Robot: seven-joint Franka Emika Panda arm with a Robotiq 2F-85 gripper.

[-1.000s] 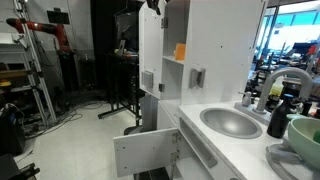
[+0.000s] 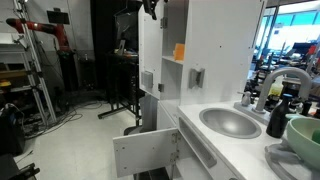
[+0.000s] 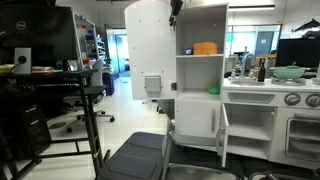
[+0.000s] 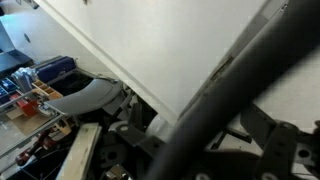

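Observation:
A tall white cabinet door (image 3: pixel 152 55) stands swung open in exterior view 2, with a square handle (image 3: pixel 153 83) low on its face. At the top edge of that view, my gripper (image 3: pixel 173 18) hangs beside the door's upper edge. Exterior view 1 also has the gripper (image 2: pixel 152 12) high up by the cabinet, too small there to show its fingers clearly. A white panel (image 4: pixel 170 40) fills the upper part of the wrist view, crossed by a thick dark diagonal shape. Nothing shows held; the fingers look open. Whether they touch the door cannot be told.
An orange container (image 3: pixel 205 48) sits on a cabinet shelf. Below, a lower cabinet door (image 2: pixel 146 152) stands open over the floor. A sink (image 2: pixel 230 122) and a green bowl (image 2: pixel 304 137) are on the counter. Open floor lies left of the cabinet.
My gripper shifts only slightly near the top of the cabinet door. The doors and the counter objects look unchanged.

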